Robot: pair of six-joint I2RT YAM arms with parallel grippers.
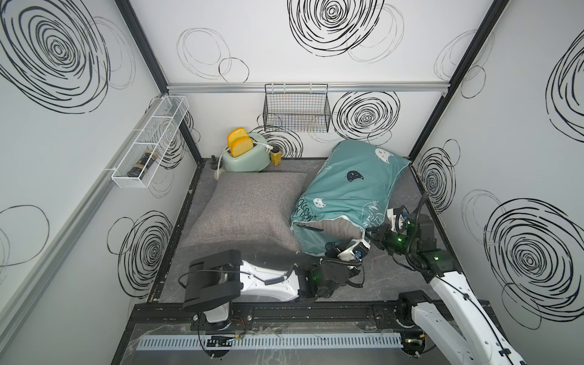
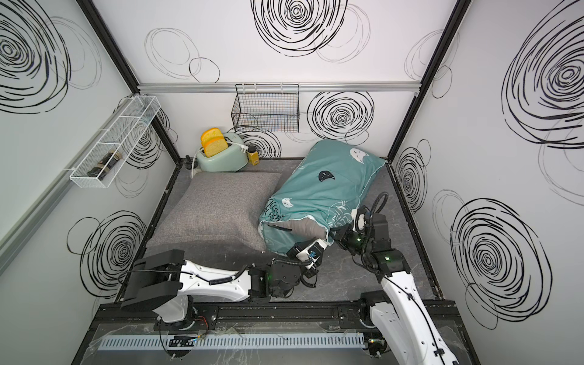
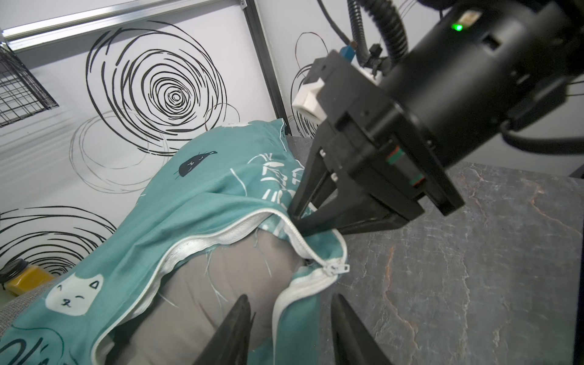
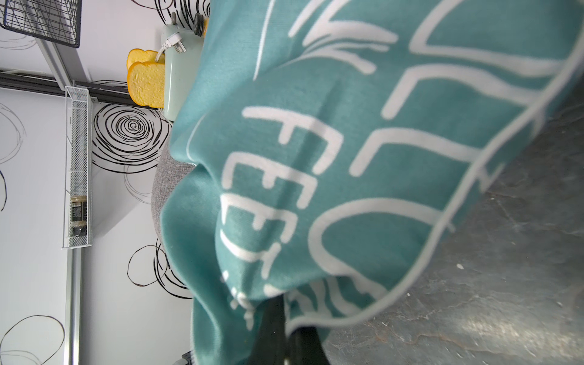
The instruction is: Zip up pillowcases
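Observation:
A teal cat-print pillowcase (image 1: 352, 182) holds a grey pillow (image 3: 206, 286), its white-zippered end gaping toward the front. The zipper slider (image 3: 334, 267) dangles at the right corner. My right gripper is shut on the pillowcase's fabric beside the zipper at that corner. My left gripper stands part open just below the slider, its two fingertips either side of the hanging zipper strip, apparently not gripping it.
A grey cushion (image 1: 243, 206) lies to the left. A toaster (image 1: 246, 158) with yellow slices sits at the back left, beside a small yellow jar (image 1: 275, 157). Bare table shows at the front right.

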